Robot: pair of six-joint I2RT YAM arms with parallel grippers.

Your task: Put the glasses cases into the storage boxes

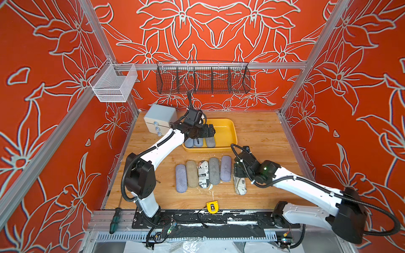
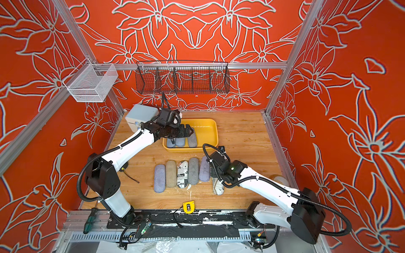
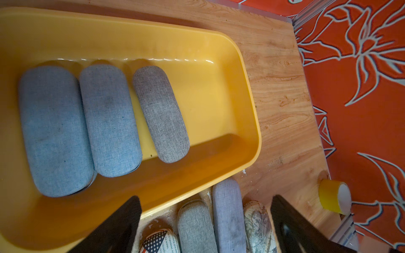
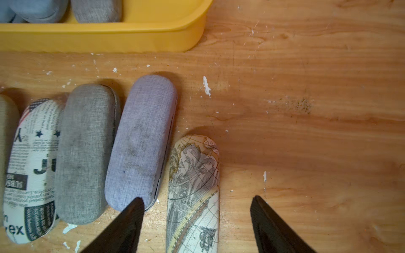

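A yellow storage box [image 3: 249, 109] holds two blue-grey glasses cases [image 3: 110, 122] [image 3: 57, 130] and a grey case [image 3: 162, 113], lying side by side. My left gripper is above it, open and empty. On the table in front of the box is a row of cases: lavender [image 1: 181, 178], tan [image 1: 192, 173], newsprint-patterned [image 1: 203, 174], grey [image 1: 214, 171] and lavender [image 1: 225, 168]. At the row's right end lies a map-patterned case [image 4: 194, 189]. Over that one, my right gripper has its fingers spread to either side, touching nothing visible.
A grey-and-cream box with knobs [image 1: 160, 119] stands left of the yellow box. A yellow tape measure [image 1: 212, 206] lies near the front edge, a screwdriver [image 1: 114, 221] at front left. Wire baskets [image 1: 202, 80] hang behind. Table on the right is clear.
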